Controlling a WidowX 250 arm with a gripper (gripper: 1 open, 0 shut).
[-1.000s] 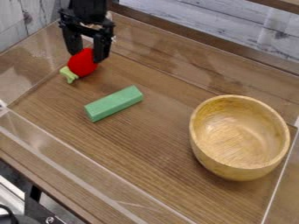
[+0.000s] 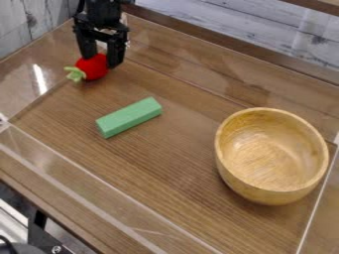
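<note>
My black gripper (image 2: 101, 52) is at the upper left, open, with its fingers down around a red object with a green top (image 2: 90, 68), which looks like a strawberry or similar toy. Whether the fingers touch it is hard to tell. A green rectangular block (image 2: 129, 117) lies near the middle of the wooden surface, and a large yellow bowl (image 2: 272, 157) sits on the right.
Light walls border the wooden surface (image 2: 172, 198) at the back and left. The centre and lower part are clear apart from the block and bowl.
The red object has shifted slightly towards the back, and its green part now points more to the left.
</note>
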